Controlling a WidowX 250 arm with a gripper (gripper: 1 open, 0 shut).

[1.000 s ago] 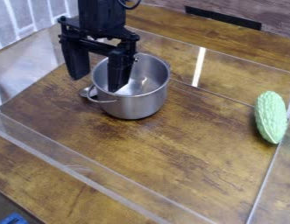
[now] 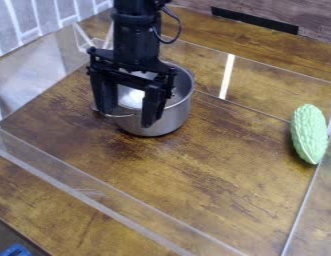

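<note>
The black gripper [image 2: 130, 97] hangs low over a steel pot [image 2: 168, 114] in the upper middle of the view, its two finger parts reaching down in front of and into the pot's opening. Whether the fingers are open or closed on anything is hard to tell. Bright light shines on the bare steel inside the pot behind them. A pale green bitter-melon-like vegetable [image 2: 308, 133] lies on the wooden table [image 2: 181, 190] at the far right, well apart from the pot.
Clear plastic strips run along the table's edges. A white brick-patterned wall stands at the back left and a small blue object [image 2: 13, 249] sits at the bottom left corner. The table's middle and front are clear.
The gripper has come lower and shifted to the right, more over the pot, which hides more of it. The green vegetable has not moved.
</note>
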